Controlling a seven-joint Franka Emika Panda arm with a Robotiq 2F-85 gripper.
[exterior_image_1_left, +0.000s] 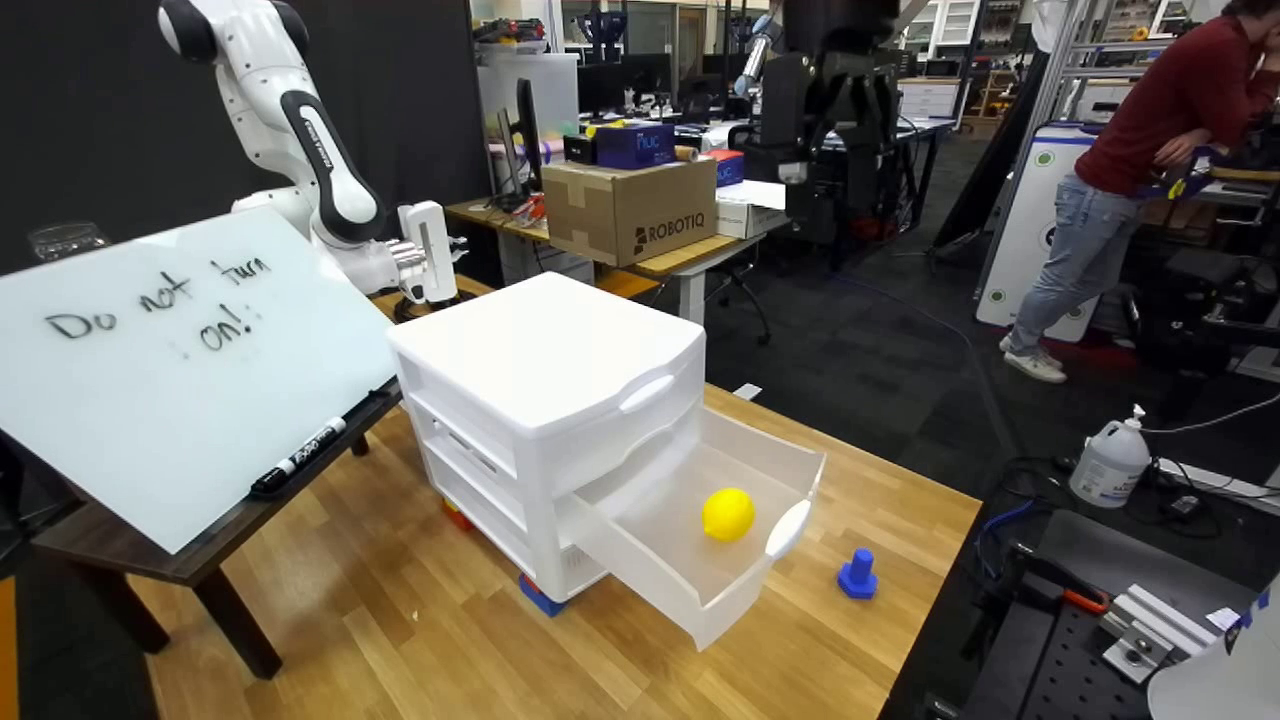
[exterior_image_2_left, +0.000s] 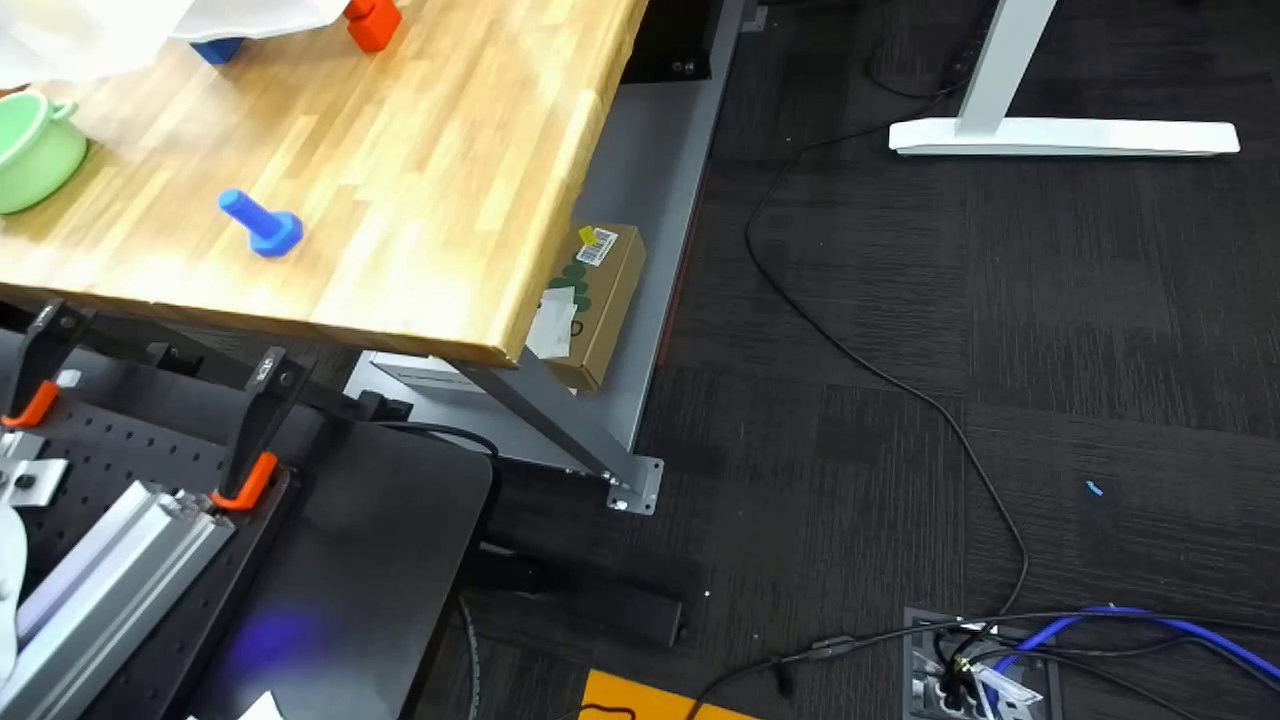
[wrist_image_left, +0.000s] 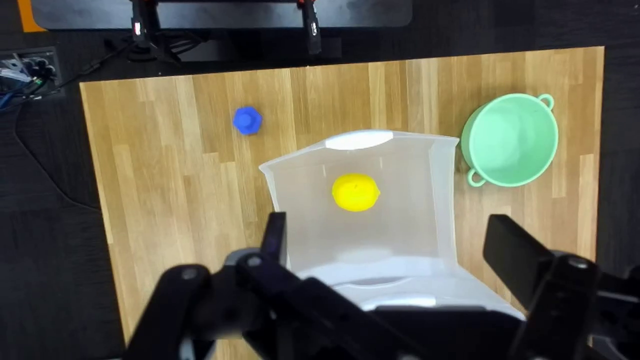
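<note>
My gripper stands open above the drawer, its fingers wide apart and nothing between them. At the top of exterior view 1 the same black gripper (exterior_image_1_left: 836, 168) hangs high over the table. A yellow lemon (wrist_image_left: 355, 192) lies in the pulled-out translucent drawer (wrist_image_left: 384, 240). The drawer belongs to a white drawer unit (exterior_image_1_left: 552, 348), whose other visible drawer front above is closed. On the table in front of the drawer, a blue bolt-shaped piece (wrist_image_left: 247, 120) stands upright on its hexagonal head. A green two-handled pot (wrist_image_left: 511, 141), empty, sits to the drawer's right in the wrist view.
Blue blocks (exterior_image_1_left: 542, 595) and red blocks (exterior_image_2_left: 373, 24) are at the unit's base. A tilted whiteboard (exterior_image_1_left: 180, 360) with a marker (exterior_image_1_left: 300, 454) stands beside the unit. Black clamps (exterior_image_2_left: 258, 432) lie just beyond the table edge. Bare wood surrounds the blue piece.
</note>
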